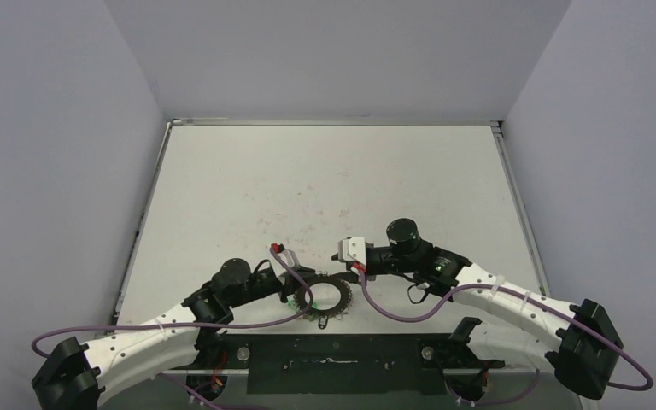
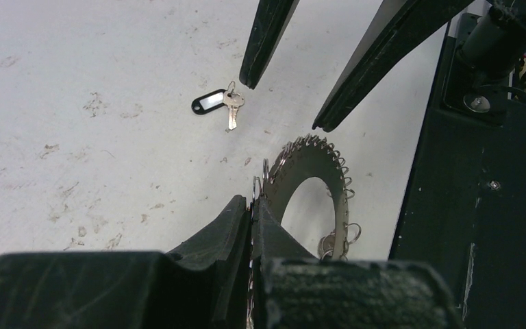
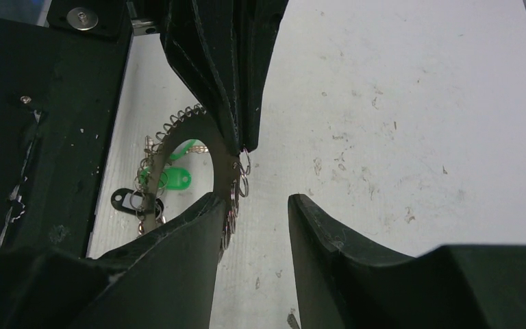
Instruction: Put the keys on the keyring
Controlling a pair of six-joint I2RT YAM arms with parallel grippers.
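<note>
The keyring, a dark band edged with wire loops (image 2: pixel 342 205), stands upright with my left gripper shut on its edge at the loops. Keys and a green tag (image 3: pixel 174 178) hang at its near side. My right gripper is part open beside the band, its fingers apart near the loops, with nothing clearly held. A loose silver key (image 2: pixel 233 110) with a black tag (image 2: pixel 207 103) lies on the table beyond the band in the left wrist view.
The white table (image 1: pixel 325 179) is clear toward the back. A dark front rail (image 1: pixel 346 367) runs along the near edge, close to the keyring. Side walls bound the table.
</note>
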